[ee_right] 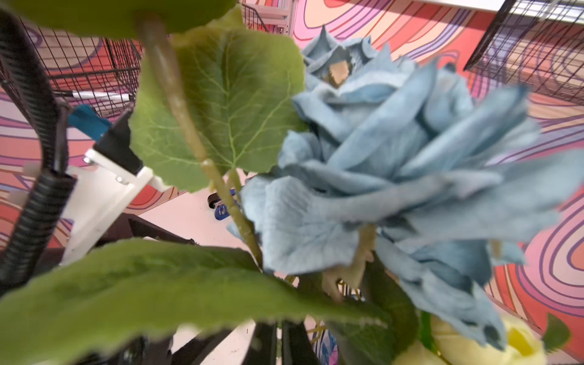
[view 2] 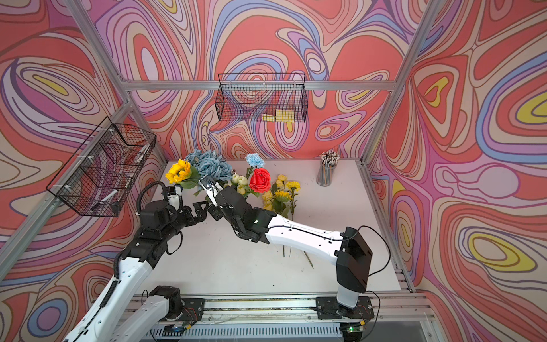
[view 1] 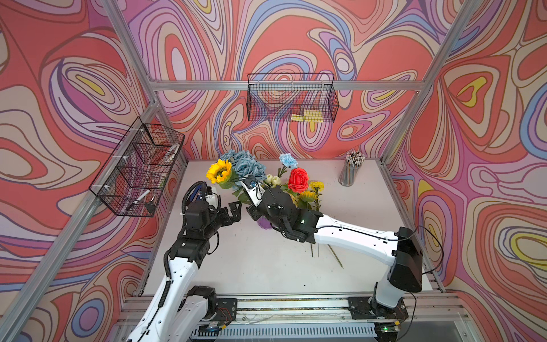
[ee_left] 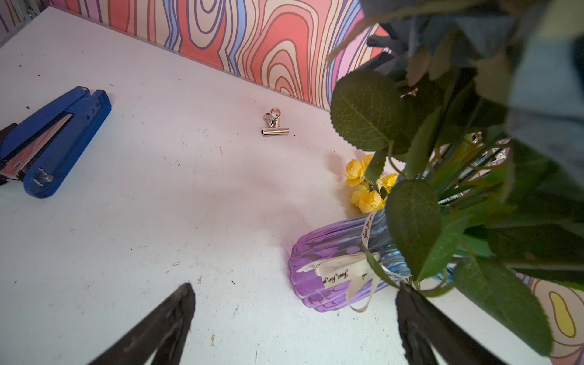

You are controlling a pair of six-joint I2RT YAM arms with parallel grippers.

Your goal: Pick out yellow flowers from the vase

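Observation:
A large yellow sunflower (view 1: 219, 171) leans out at the left of the bouquet, beside grey-blue flowers (view 1: 249, 167). In the left wrist view, the ribbed purple vase (ee_left: 316, 273) holds leafy stems, and small yellow flowers (ee_left: 365, 197) show just behind it. My left gripper is open, its fingers (ee_left: 167, 328) spread wide in front of the vase with nothing between them. Among leaves and blue petals, my right gripper is shut; nothing clear shows between its fingers, and leaves hide part of the area.
More yellow flowers (view 2: 282, 195) lie on the table right of the bouquet, near a red rose (view 2: 259, 179). A blue stapler (ee_left: 57, 140) and a metal clip (ee_left: 275, 123) rest beyond the left gripper. A cup of sticks (view 1: 350, 171) stands back right. The front table is clear.

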